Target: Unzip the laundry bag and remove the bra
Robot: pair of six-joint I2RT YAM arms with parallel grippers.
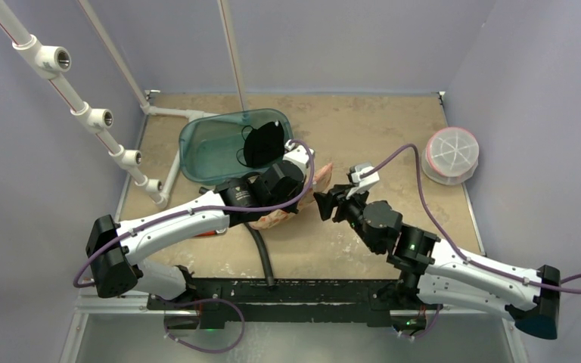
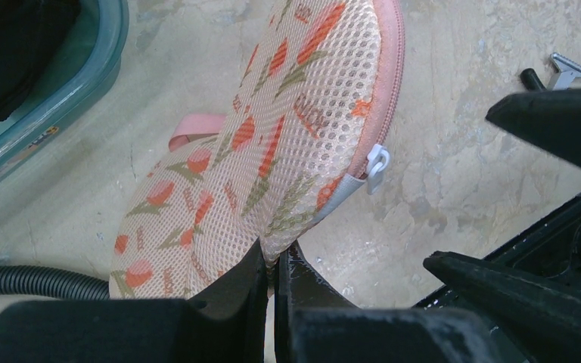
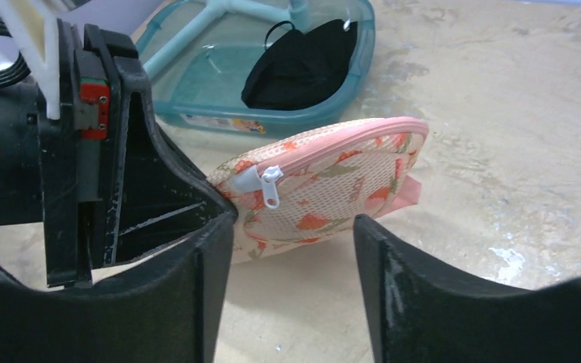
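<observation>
A floral mesh laundry bag (image 2: 302, 91) (image 3: 333, 189) with a pink zipper is pinched in my left gripper, shut on its fabric, and stands raised at one side. The white zipper pull (image 2: 377, 162) (image 3: 271, 189) hangs at the zipper's end near that gripper. My right gripper is open just in front of and below the pull, with nothing between its fingers. No bra shows; whether one is inside the bag cannot be seen.
A teal basket (image 1: 204, 151) holding a black cloth item (image 1: 263, 145) stands behind the bag. A black hose (image 2: 38, 280) lies at front left. A round mesh container (image 1: 450, 151) is at the right. The table between this container and the bag is clear.
</observation>
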